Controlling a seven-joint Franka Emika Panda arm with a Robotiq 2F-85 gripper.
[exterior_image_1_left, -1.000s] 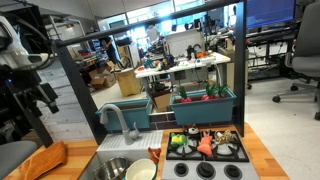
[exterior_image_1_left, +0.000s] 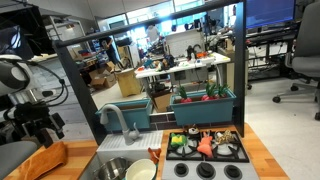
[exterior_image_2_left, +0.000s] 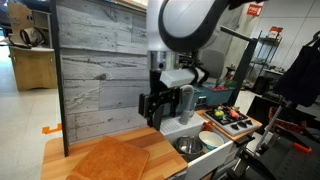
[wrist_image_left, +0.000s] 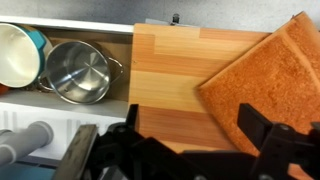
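Observation:
My gripper is open above the wooden counter, its two fingers wide apart with bare wood showing between them. An orange cloth (wrist_image_left: 262, 88) lies flat on the wood to the right in the wrist view, partly covered by the right finger. In exterior view 2 the gripper (exterior_image_2_left: 150, 110) hangs over the counter, behind the cloth (exterior_image_2_left: 110, 160). Exterior view 1 shows the cloth (exterior_image_1_left: 43, 160) at the lower left, below the gripper (exterior_image_1_left: 48, 136).
A steel pot (wrist_image_left: 79, 72) and a white bowl (wrist_image_left: 16, 54) with a teal handle sit in the sink, left of the wood in the wrist view. The faucet (exterior_image_1_left: 122, 118) rises behind the sink. Right of it is a stove (exterior_image_1_left: 205, 168) with toy food.
Over the last second my gripper has come down toward the counter at the left of exterior view 1. The cloth and the sink things look unmoved.

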